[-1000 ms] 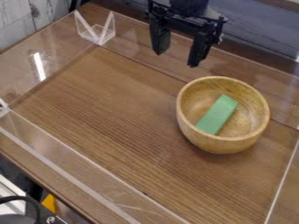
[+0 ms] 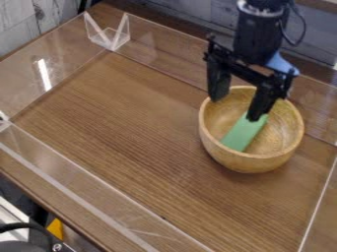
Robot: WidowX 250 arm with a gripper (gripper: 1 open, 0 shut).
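A round tan bowl (image 2: pixel 228 150) stands on the right side of the wooden table, with a green oblong block (image 2: pixel 242 135) lying inside it. My black gripper (image 2: pixel 250 93) hangs open over the back part of the bowl, its fingers pointing down, with nothing seen held between them. The wrist and arm come in from the top of the view.
The wooden table (image 2: pixel 93 138) is clear across its left and middle. A clear wire-like or plastic holder (image 2: pixel 108 34) stands at the back left. A tray-like edge runs around the table, and a small yellow object shows at the lower left corner.
The gripper has moved down and to the right, from behind the bowl to over its back part. The bowl and green block look unmoved.
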